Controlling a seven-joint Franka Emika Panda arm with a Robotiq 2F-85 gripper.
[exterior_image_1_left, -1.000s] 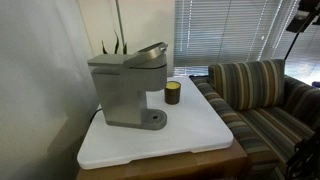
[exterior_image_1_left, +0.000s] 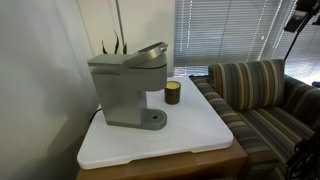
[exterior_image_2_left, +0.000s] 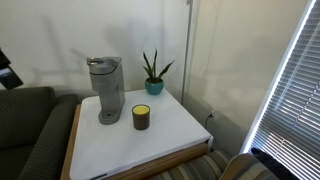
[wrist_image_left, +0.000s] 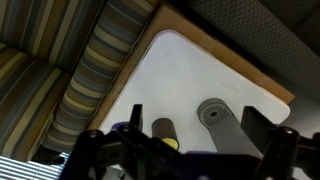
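Observation:
A grey coffee maker (exterior_image_1_left: 125, 95) stands upright on a white table (exterior_image_1_left: 190, 130). Beside it, apart from its base, is a dark brown cup (exterior_image_1_left: 172, 95) with a yellow top or inside (exterior_image_2_left: 141, 109). Looking down in the wrist view, my gripper is open with wide-set fingers and holds nothing. The cup (wrist_image_left: 164, 129) and the coffee maker's round drip tray (wrist_image_left: 211, 111) lie below, between and beyond the fingers. In exterior view 2, a dark part of my arm reaches in at the left edge, clear of the table.
A plant in a teal pot (exterior_image_2_left: 154, 87) stands at the table's back corner, by the wall. A striped couch (exterior_image_1_left: 245, 85) adjoins the table, and window blinds (exterior_image_1_left: 225, 35) hang behind. The tabletop in front of the cup is bare.
The dark arm part at the top right of exterior view 1 has shifted slightly. The coffee maker and cup have stayed put.

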